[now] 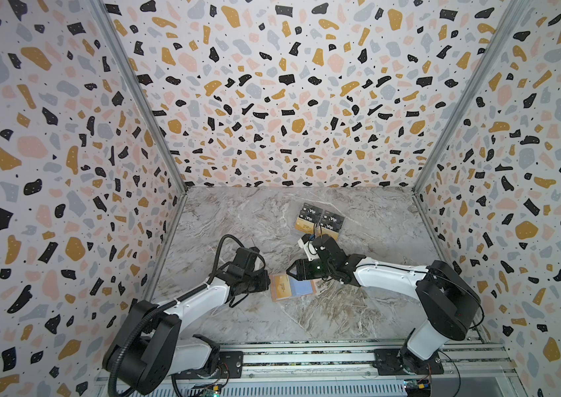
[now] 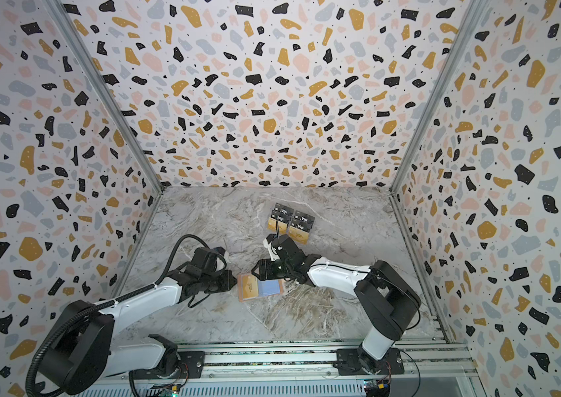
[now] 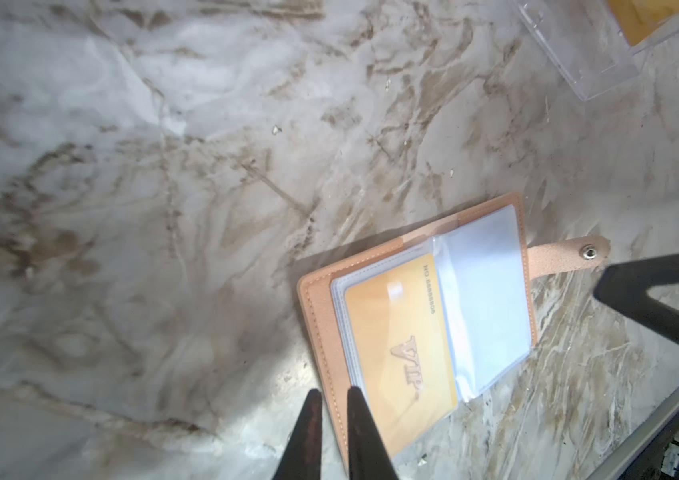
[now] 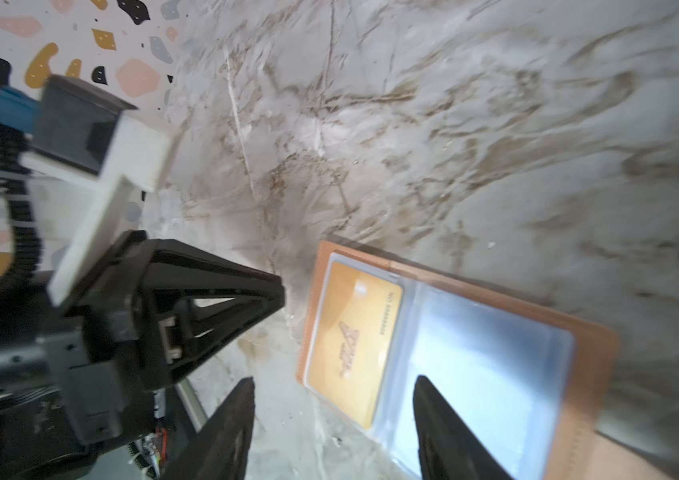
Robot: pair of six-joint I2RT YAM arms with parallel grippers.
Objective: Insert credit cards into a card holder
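Observation:
A tan card holder (image 3: 319,320) lies spread flat on the marbled table, its snap strap (image 3: 563,254) pointing away to one side. One clear sleeve contains a gold VIP card (image 3: 391,336); the other sleeve (image 4: 475,360) shows pale and empty. At the card-side edge of the holder, my left gripper is slightly open, with no card between its fingers. Above the holder my right gripper is open wider and empty. In the top left view, the right arm partly covers the holder.
Two clear racks with black and gold VIP cards, the left rack (image 1: 308,217) and the right rack (image 1: 332,220), stand behind the right gripper. Free table lies around the holder and to the far left. Both grippers are close together over the holder.

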